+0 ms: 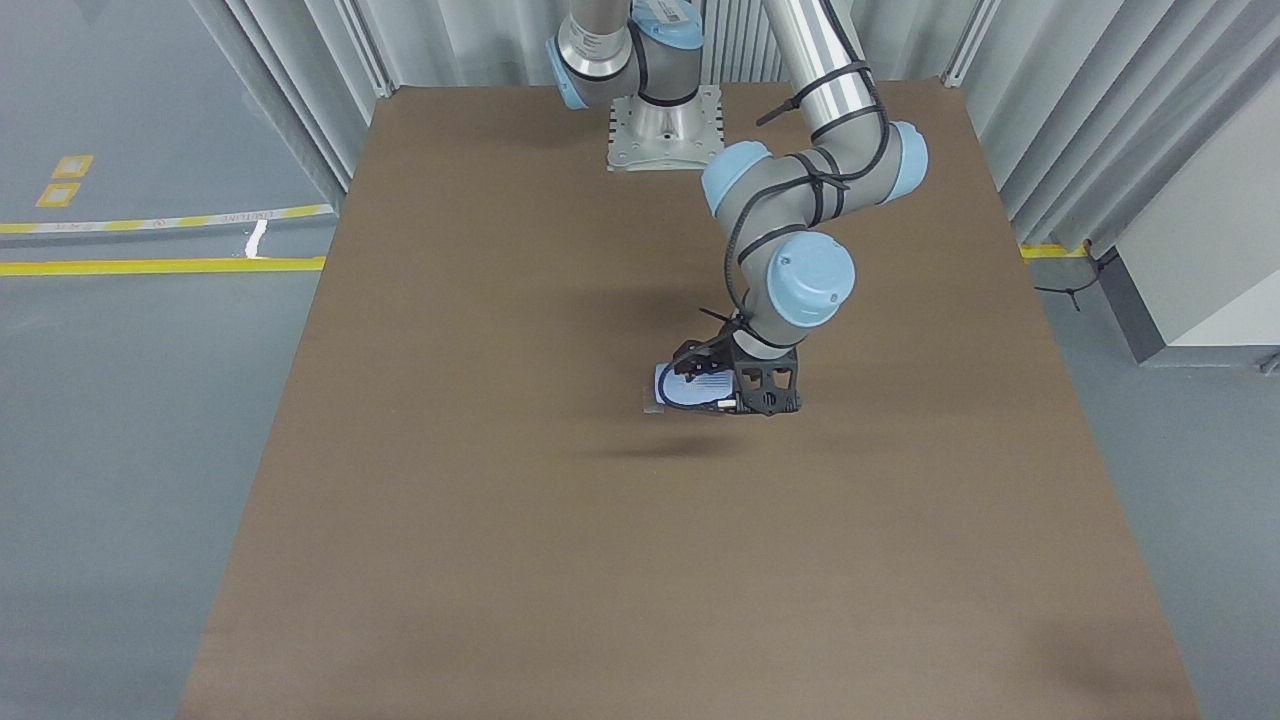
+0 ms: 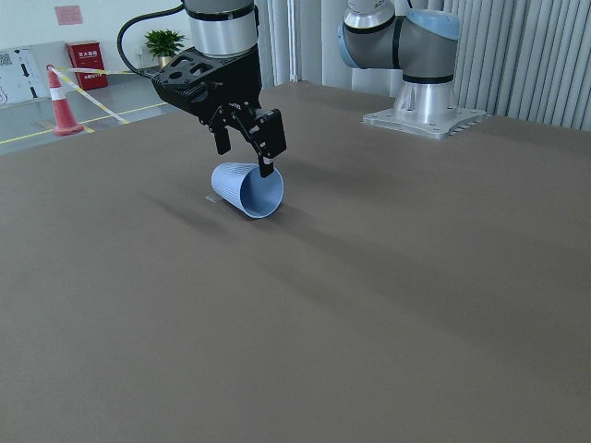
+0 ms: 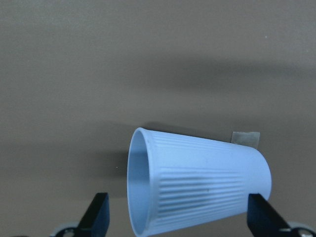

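A light blue ribbed cup lies on its side on the brown table, its mouth facing the viewer in the left view. My gripper hangs just above the cup, open, with nothing between its fingers. In the wrist view the two fingertips flank the near side of the cup, one beside its mouth, the other overlapping its base end. In the front view the gripper hides part of the cup.
My own arm's base stands at the back of the table. A small translucent patch lies beside the cup. The rest of the tabletop is clear.
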